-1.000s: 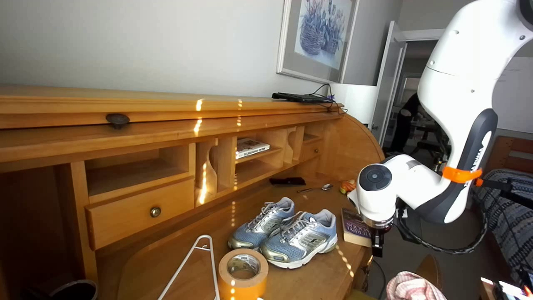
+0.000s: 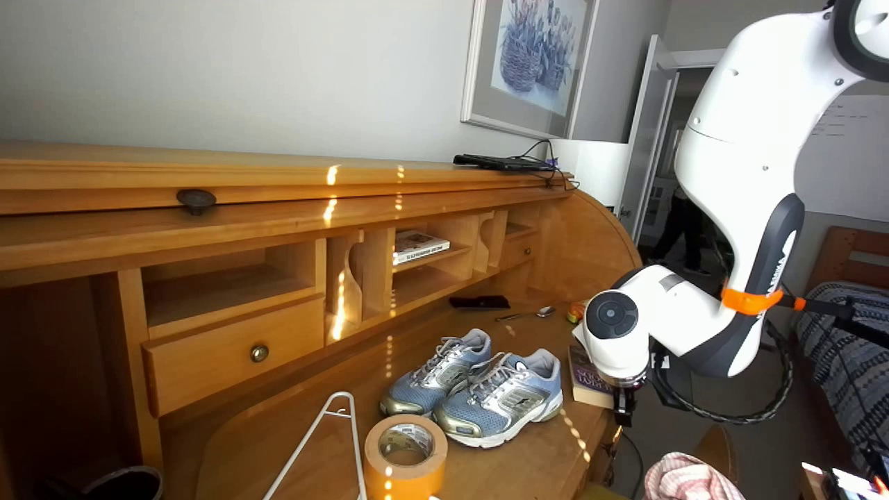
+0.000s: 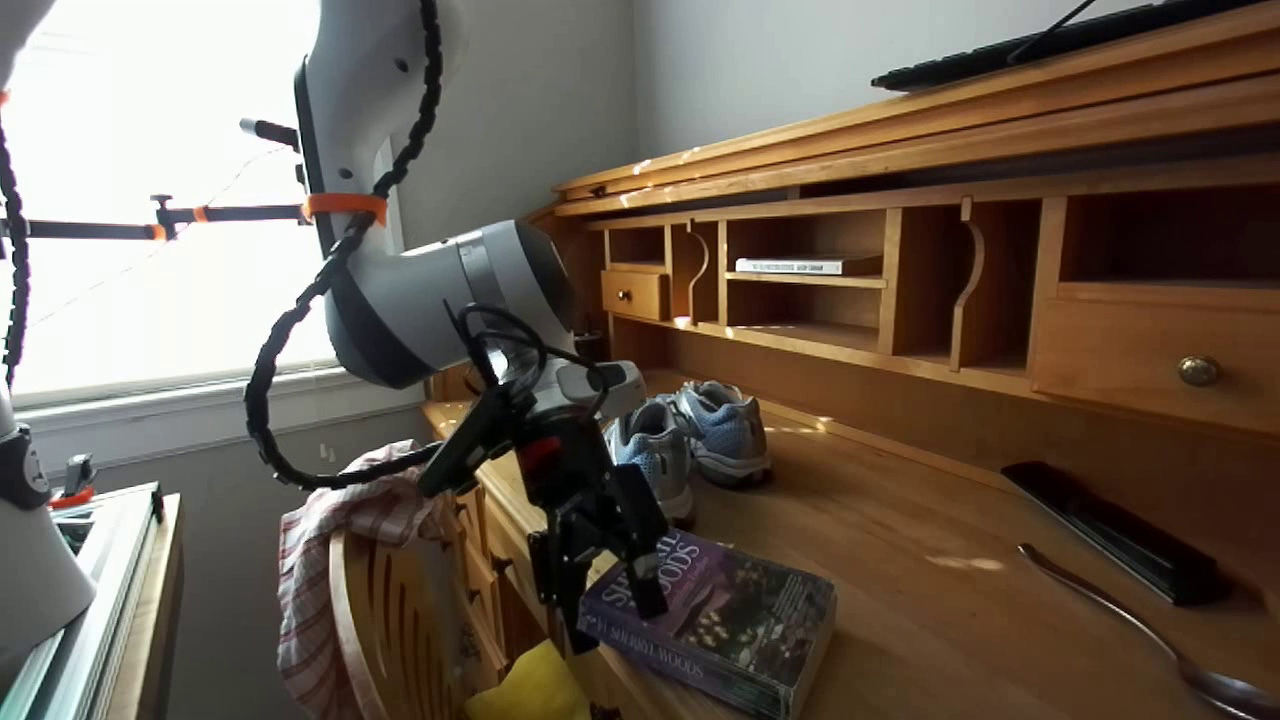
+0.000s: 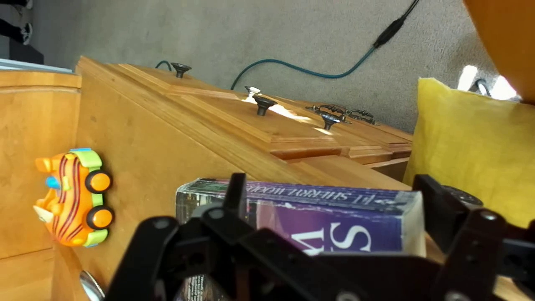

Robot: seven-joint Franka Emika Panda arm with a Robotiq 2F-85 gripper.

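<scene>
A thick purple paperback book (image 3: pixel 720 618) lies flat near the desk's front edge; in exterior view 1 the arm partly covers the book (image 2: pixel 590 383). My gripper (image 3: pixel 618 624) is open and tilted at the book's near-left end, one finger in front of its cover and the other beyond its corner. In the wrist view, the book's purple spine (image 4: pixel 321 195) spans the gap of the gripper, with a finger towards each side. Whether the fingertips touch the book cannot be told.
Blue-grey sneakers (image 2: pixel 500 400) stand beside the book, with a tape roll (image 2: pixel 405 458) and white hanger (image 2: pixel 350 429) farther along. A toy car (image 4: pixel 75 198), spoon (image 3: pixel 1116 618) and black case (image 3: pixel 1110 528) lie on the other side. A chair (image 3: pixel 396 612) stands before the desk.
The arm has shifted left in exterior view 1, bringing the gripper closer over the desk edge and the book. The book and sneakers look unmoved.
</scene>
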